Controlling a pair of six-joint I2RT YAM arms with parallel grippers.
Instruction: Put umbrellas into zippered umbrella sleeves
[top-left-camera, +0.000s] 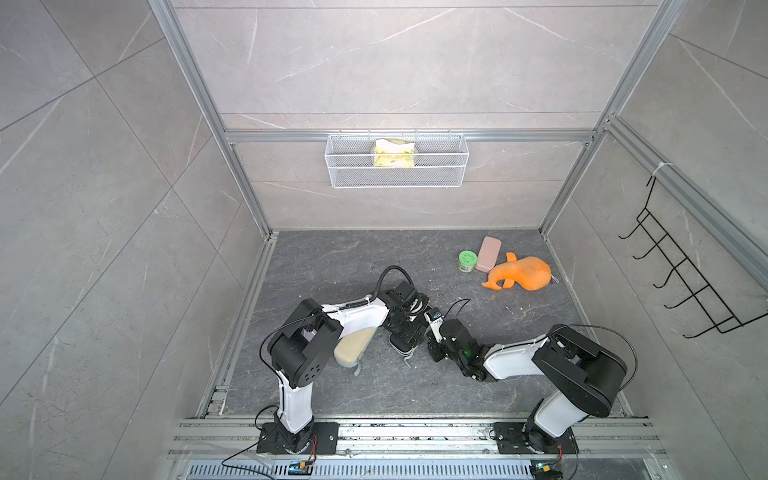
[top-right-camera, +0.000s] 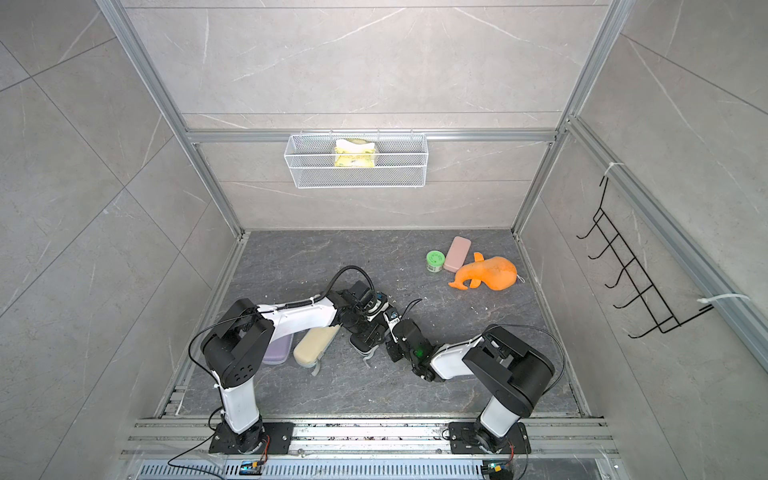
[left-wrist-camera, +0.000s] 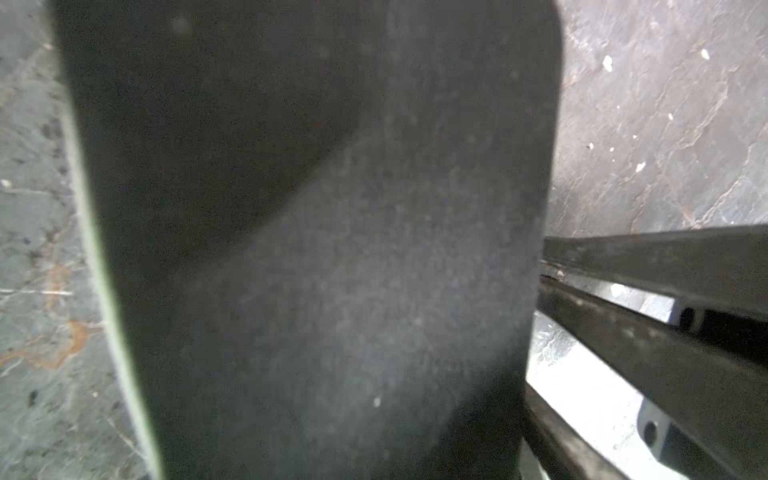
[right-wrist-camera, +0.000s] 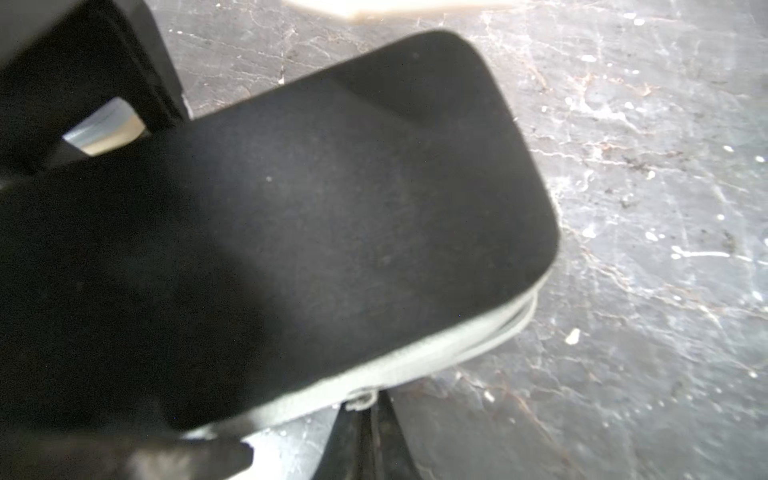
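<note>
A black sleeve with a white zipper band along its edge lies on the dark tabletop; it fills the left wrist view. My left gripper (top-left-camera: 409, 326) straddles it, one finger on each side; whether they press on it cannot be told. My right gripper is shut, its tips at a small white loop (right-wrist-camera: 361, 397) on the zipper band. Whether the loop is pinched is unclear. Farther left lie a beige case (top-left-camera: 352, 347) and a lavender case (top-right-camera: 277, 350), partly under the left arm. No bare umbrella shows; the black sleeve's inside is hidden.
Toward the back right are a green-lidded tub (top-left-camera: 467, 261), a pink case (top-left-camera: 489, 253) and an orange toy (top-left-camera: 525, 273). A wire basket (top-left-camera: 444, 156) hangs on the back wall, a black hook rack (top-left-camera: 676, 257) on the right. The tabletop's back left is clear.
</note>
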